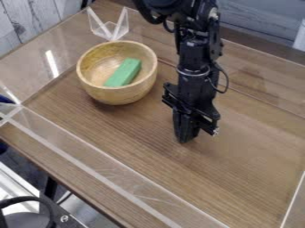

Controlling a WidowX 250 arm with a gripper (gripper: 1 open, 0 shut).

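Note:
The black gripper [188, 125] points down at the middle of the wooden table [143, 183], low over or on its surface; whether its fingers are open or shut is hard to tell. To its upper left, apart from it, a round wooden bowl [91, 58] holds a green block [121, 73].
A white pronged object [109, 29] stands behind the bowl. A black round object [27, 215] is at the lower left corner. The right and front of the table are clear.

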